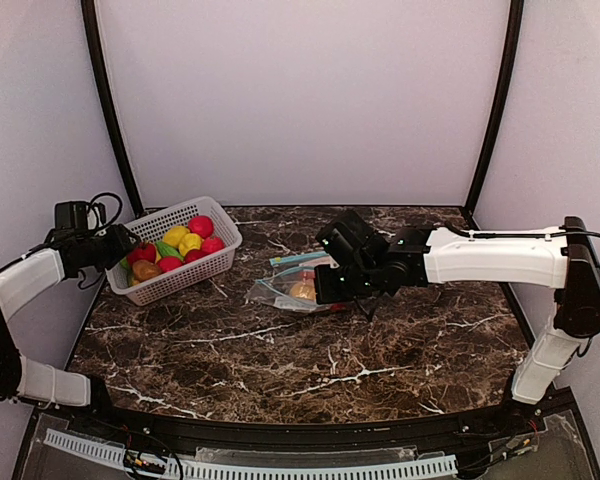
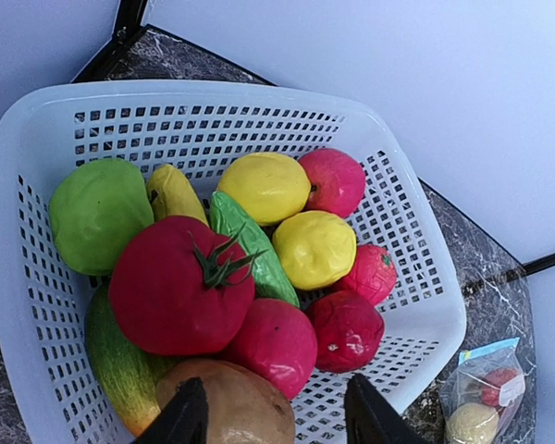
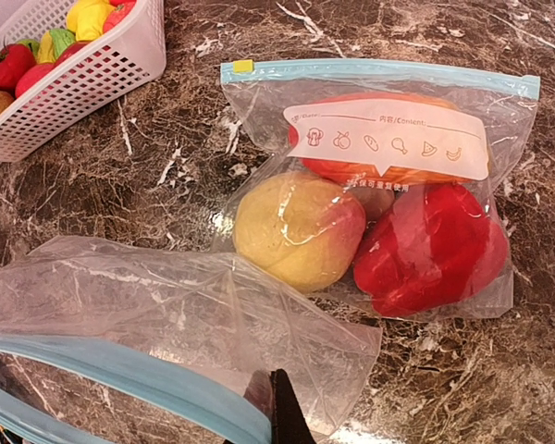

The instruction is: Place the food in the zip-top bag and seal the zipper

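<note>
In the white basket [image 1: 185, 277] lies mixed food: a large tomato [image 2: 180, 287], a brown potato-like item [image 2: 227, 407], lemons, a green apple and more. Above the basket's near left end hangs my left gripper, its fingers apart and nothing held between them. An empty clear zip bag [image 3: 176, 287] with a blue zipper edge spreads across the right wrist view's lower left. My right gripper is shut on the end of that bag's blue rim, which gapes open. Beyond it a filled bag [image 3: 398, 199] lies closed, holding a mango, a red pepper and other food.
The filled bag lies close behind the empty one, its yellow slider [image 3: 243, 66] at the left end of its zipper. Dark marble table [image 1: 240, 365] is clear in front of the basket and bags. Walls stand at the back and both sides.
</note>
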